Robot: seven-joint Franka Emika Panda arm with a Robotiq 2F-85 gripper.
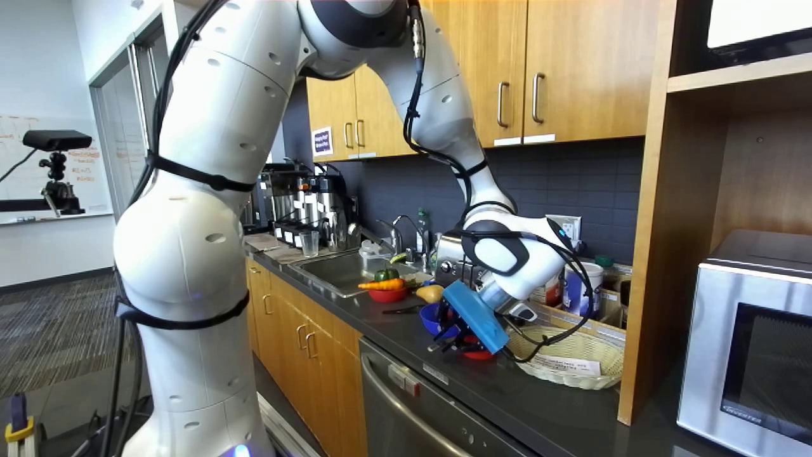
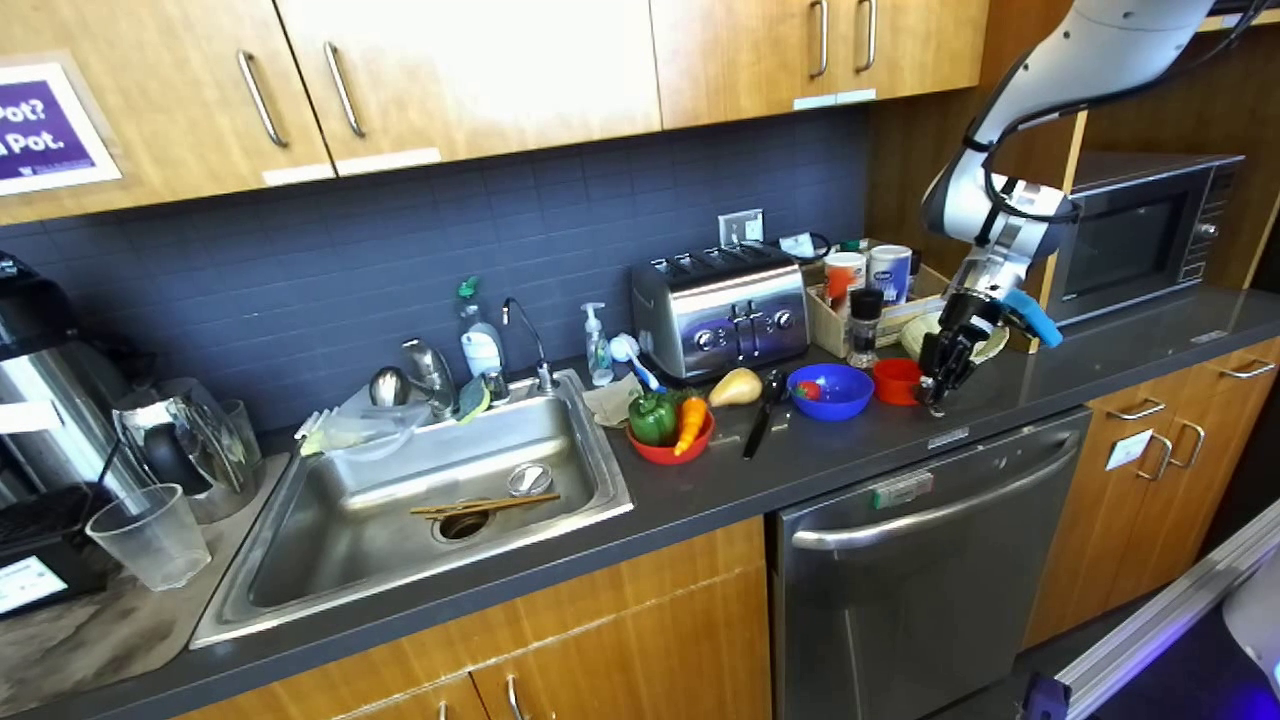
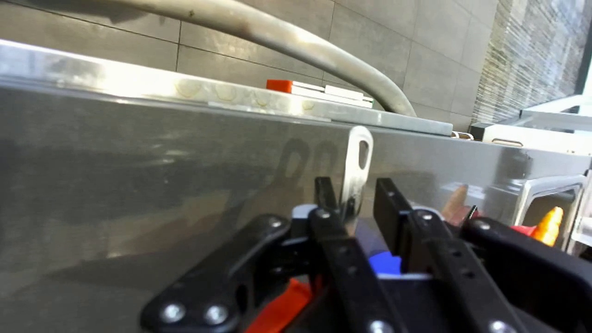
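Note:
A metal utensil handle (image 3: 355, 161) with a slotted end stands up between the two fingers in the wrist view. My gripper is part open around it, with a gap showing beside the handle. Exterior view 2 puts my gripper (image 2: 933, 394) low over the counter at the front right of a red bowl (image 2: 896, 380). A blue bowl (image 2: 833, 392) holding something red sits left of that. Fingers and linkage hide the utensil's lower end, so what it rests in or on cannot be told.
A black-handled knife (image 2: 764, 414), a yellow pear-like item (image 2: 735, 386) and a red bowl of vegetables (image 2: 672, 452) lie farther left, before the sink (image 2: 612, 480). Behind are a toaster (image 2: 732, 318), a pepper grinder (image 2: 864, 326) and a wicker basket (image 1: 559, 365). The counter's front edge is close.

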